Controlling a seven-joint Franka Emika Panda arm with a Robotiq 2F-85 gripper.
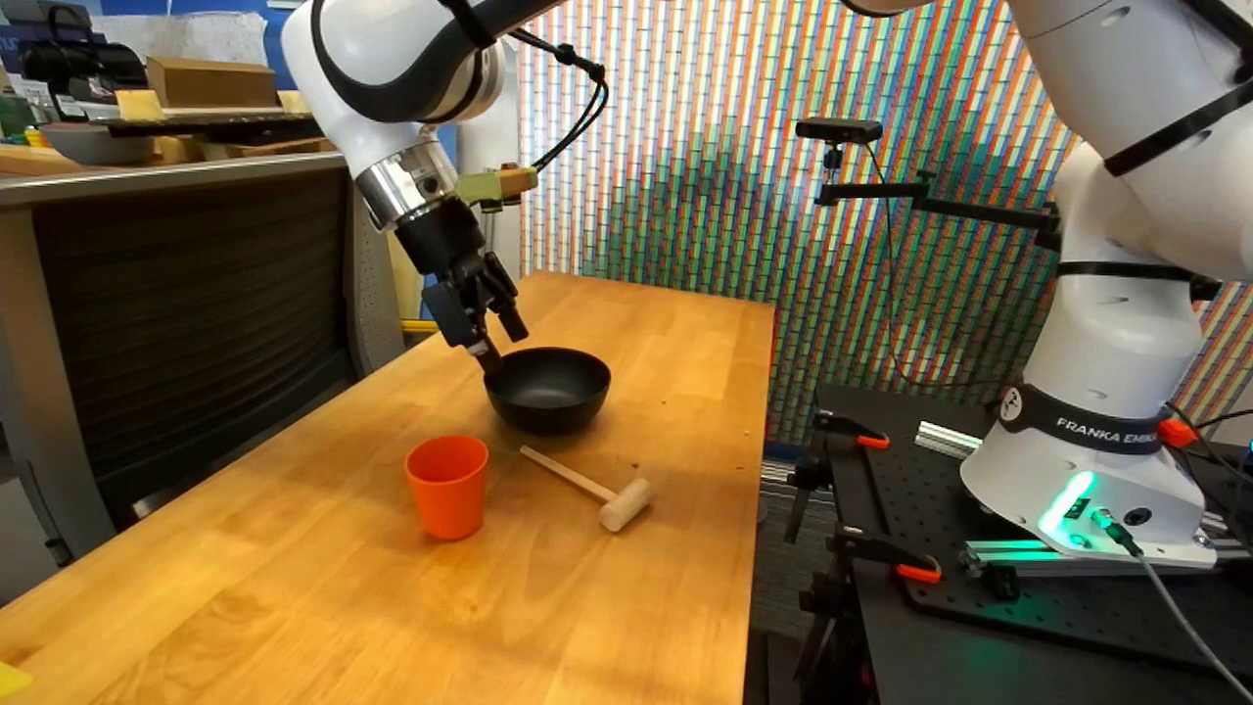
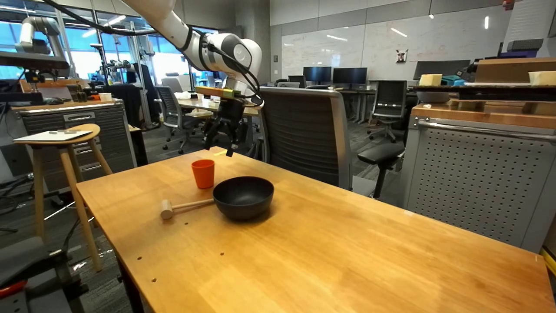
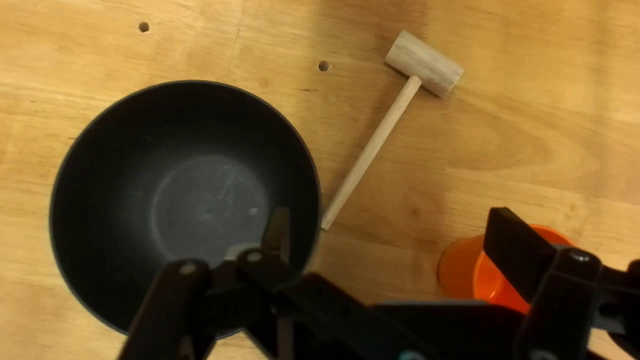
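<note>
Empty and open, my gripper (image 1: pixel 501 341) hangs tilted above the table by the black bowl (image 1: pixel 547 392). Its fingers spread wide in the wrist view, one (image 3: pixel 279 234) overlapping the bowl's inside and the other (image 3: pixel 510 246) partly covering the orange cup (image 3: pixel 459 270). No object shows between them. The cup stands upright on the table, apart from the bowl. A wooden mallet (image 1: pixel 593 487) lies flat, its handle end close to the bowl's rim and its head pointing away. Exterior view 2 has the gripper (image 2: pixel 219 148) behind and above the bowl and cup.
The wooden table (image 1: pixel 352 587) is bare apart from these things, with wide free room on it. A dark chair (image 1: pixel 211 305) stands along one side. Across from it, the robot's base (image 1: pixel 1075 470) sits on a black stand with clamps.
</note>
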